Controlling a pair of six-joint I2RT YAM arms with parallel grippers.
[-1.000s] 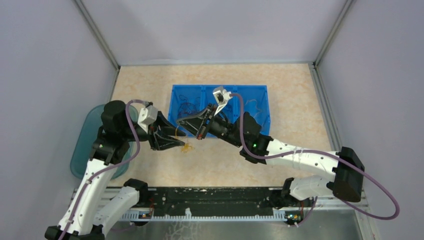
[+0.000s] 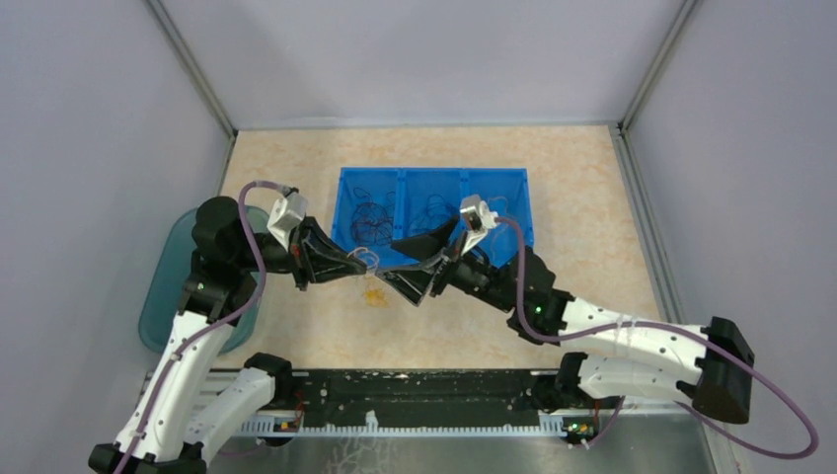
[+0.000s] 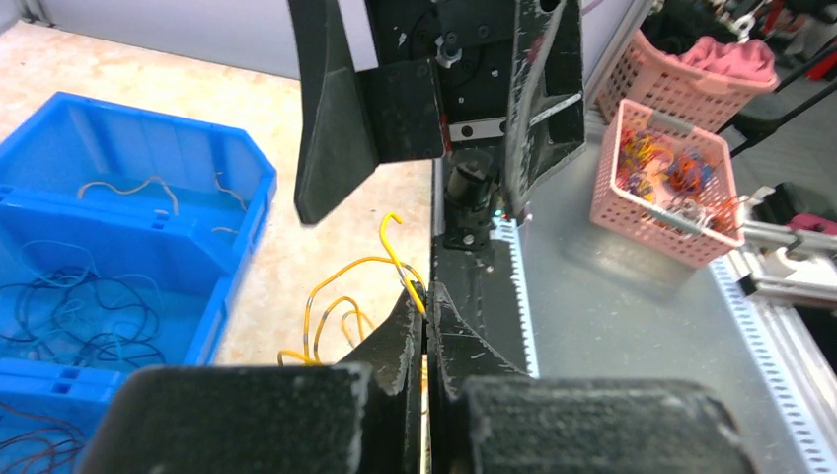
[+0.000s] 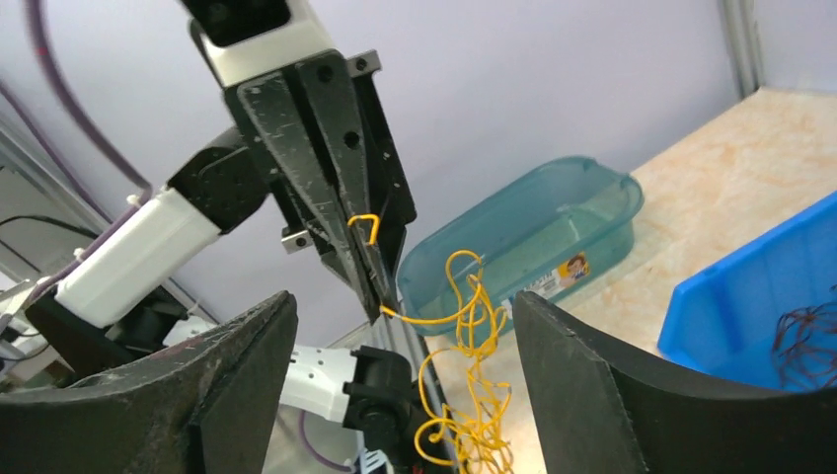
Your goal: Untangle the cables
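Observation:
A tangle of yellow cable hangs from my left gripper, which is shut on it at the fingertips; a short end sticks up above them in the left wrist view. In the top view, part of the yellow cable shows below the grippers. My right gripper stands open just right of the left one, its fingers apart with nothing seen between them. In the right wrist view the cable hangs beyond those fingers.
A blue three-compartment box with loose cables lies behind the grippers. A teal bin is at the left. The table is clear at right and front. Pink baskets stand off the table in the left wrist view.
My right gripper has moved right, away from the left one, and now stands open. The left gripper, shown more open a second ago, is closed on the cable.

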